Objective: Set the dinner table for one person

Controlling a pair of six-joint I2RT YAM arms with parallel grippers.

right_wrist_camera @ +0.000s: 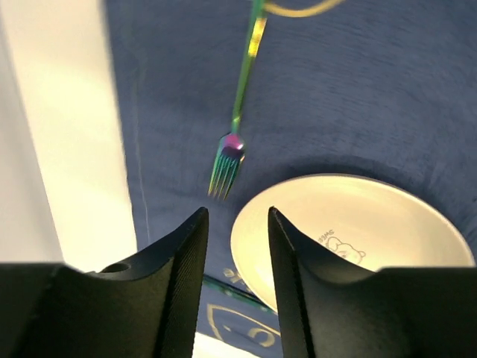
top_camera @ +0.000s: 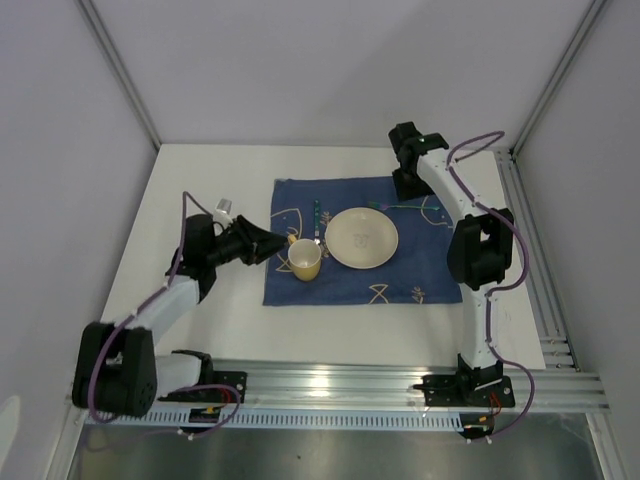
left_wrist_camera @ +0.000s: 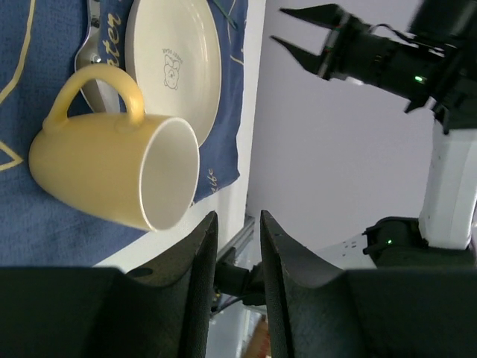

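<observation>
On a blue placemat (top_camera: 420, 270) lie a cream plate (top_camera: 362, 237), a green-handled spoon (top_camera: 317, 220) left of it, and a green fork (top_camera: 400, 206) above it, its tines toward the plate in the right wrist view (right_wrist_camera: 227, 168). A yellow mug (top_camera: 305, 262) stands at the plate's left, handle toward the spoon. My left gripper (top_camera: 267, 245) is just left of the mug, fingers a little apart, holding nothing; the mug (left_wrist_camera: 89, 164) fills much of the left wrist view. My right gripper (top_camera: 405, 178) hangs open above the fork, nothing between its fingers.
White table (top_camera: 220, 175) surrounds the placemat, clear at the back and along the front (top_camera: 350, 335). Walls close in at the back and both sides.
</observation>
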